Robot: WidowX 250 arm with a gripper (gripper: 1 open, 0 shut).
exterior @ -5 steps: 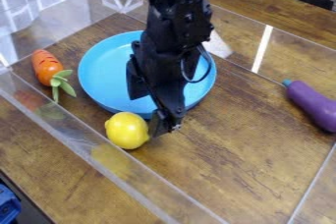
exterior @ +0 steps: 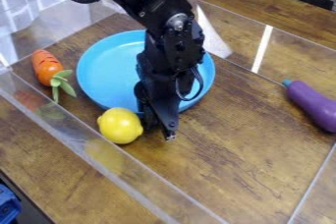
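Observation:
My black gripper [exterior: 155, 120] reaches down from the top over the front of a blue bowl [exterior: 106, 69], its tip low, just right of a yellow lemon [exterior: 120, 125]. It looks shut; I cannot see anything held between its fingers. Part of the bowl is hidden behind the arm.
An orange carrot [exterior: 47, 70] lies left of the bowl, a purple eggplant [exterior: 311, 104] at the right. A clear strip crosses the lower left, and a blue object [exterior: 7, 206] sits in the corner. Bare wood fills the lower right.
The gripper was higher about a second ago and is now lower, near the lemon's right side. The lemon has shifted slightly left and up since about a second ago.

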